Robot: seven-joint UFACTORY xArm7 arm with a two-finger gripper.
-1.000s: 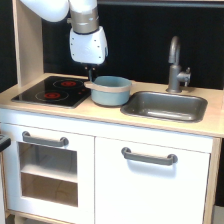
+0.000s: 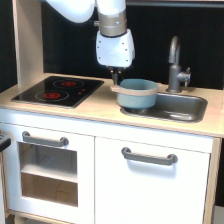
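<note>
A blue-grey pot (image 2: pixel 139 100) is in front of the sink's back left part in the image. Whether it hangs above the basin or rests on the rim is hard to tell. A light, tan handle (image 2: pixel 128 91) shows along its left side. My gripper (image 2: pixel 115 80), dark and small below the white arm, comes down at the pot's left edge and appears shut on the pot by that handle. The fingertips are too small to make out clearly. The sink (image 2: pixel 185 108) is empty in its visible part.
A grey faucet (image 2: pixel 177 72) rises behind the sink. To the left lies a black stovetop (image 2: pixel 58 90) with two red-ringed burners, bare. The wooden counter (image 2: pixel 95 112) between stove and sink is clear. Below are white cabinet doors (image 2: pixel 150 185) with grey handles.
The arm and the pot have moved right together, from the counter between stove and sink to the sink's left part.
</note>
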